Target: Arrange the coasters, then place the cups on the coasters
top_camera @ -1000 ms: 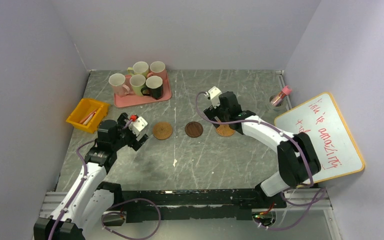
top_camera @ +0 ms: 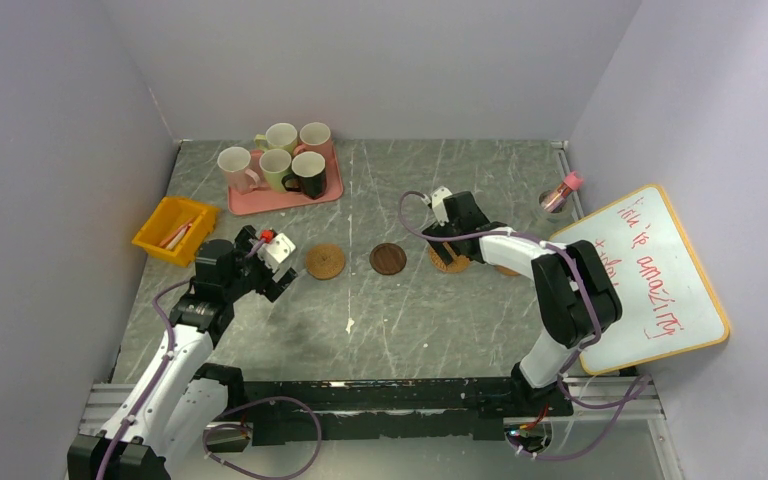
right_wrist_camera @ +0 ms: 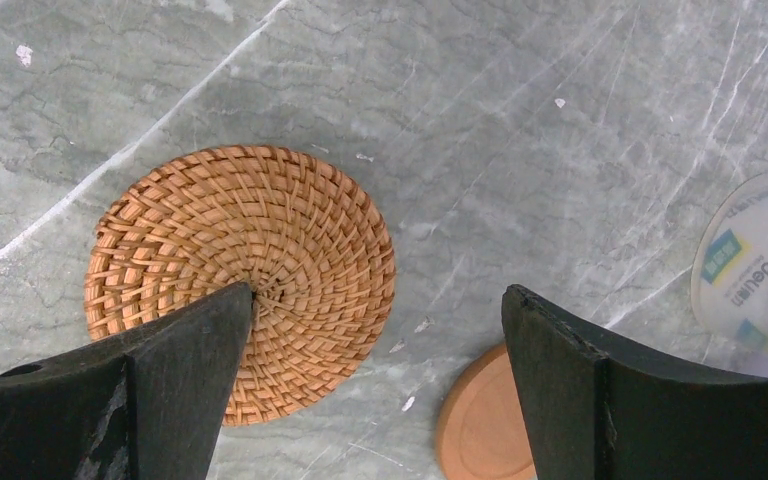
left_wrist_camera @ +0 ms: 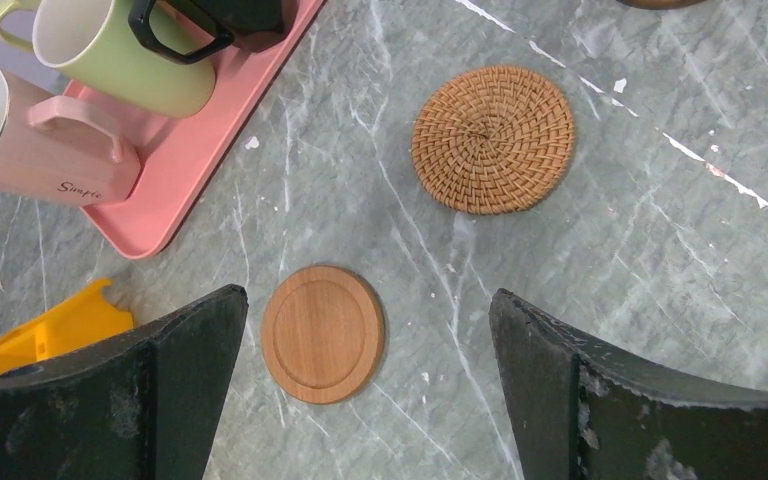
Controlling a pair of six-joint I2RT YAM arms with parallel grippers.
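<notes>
Several cups stand on the pink tray at the back left: a pink cup, a green cup, a black cup and others behind. In a row lie a woven coaster, a dark round coaster and another woven coaster. My right gripper is open above that last one, its fingers empty. At the left, my left gripper hangs open and empty over a plain wooden coaster.
A yellow bin with a few items sits at the left edge. A terracotta-coloured disc and a clear container are to the right. A whiteboard leans there. The table's front middle is clear.
My right arm has shifted; its gripper is a little farther right and nearer the front, over the right woven coaster. The left arm, cups and coasters have stayed put.
</notes>
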